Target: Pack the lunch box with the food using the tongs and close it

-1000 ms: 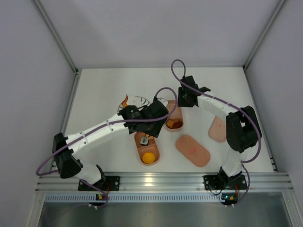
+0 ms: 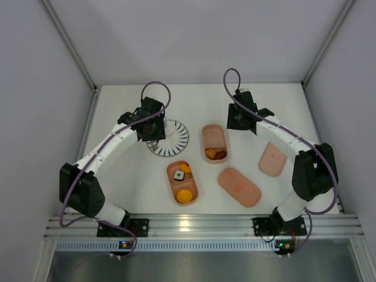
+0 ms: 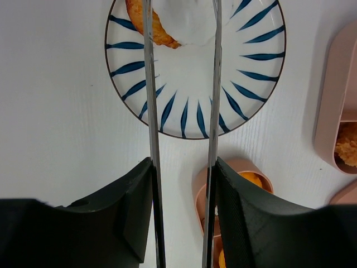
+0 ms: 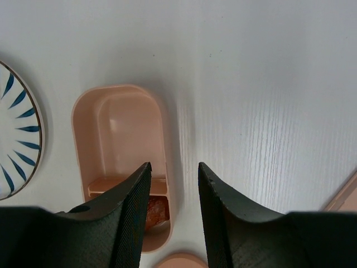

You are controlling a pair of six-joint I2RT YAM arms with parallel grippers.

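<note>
The white plate [image 2: 177, 144] with blue stripes lies left of centre, partly under my left gripper [image 2: 154, 138]. In the left wrist view, a browned fried piece [image 3: 150, 25] and a white item [image 3: 187, 21] rest on the plate [image 3: 187, 95]. My left gripper is open, with two long metal tong arms [image 3: 213, 111] between its fingers; the tong tips are out of view there. One lunch box [image 2: 172, 174] holds yellow-orange food and a white piece; another lunch box [image 2: 214, 130] holds brown food in its near compartment. My right gripper stands open, empty, by that box's right wall.
Two flat pinkish lids [image 2: 239, 187] lie on the right of the white table, the farther lid [image 2: 272, 160] near the right arm. Clear table stretches along the back and at the front left.
My left gripper has moved left and back, from over the near lunch box to over the plate, covering the fried piece in the top view. The right gripper has shifted slightly right.
</note>
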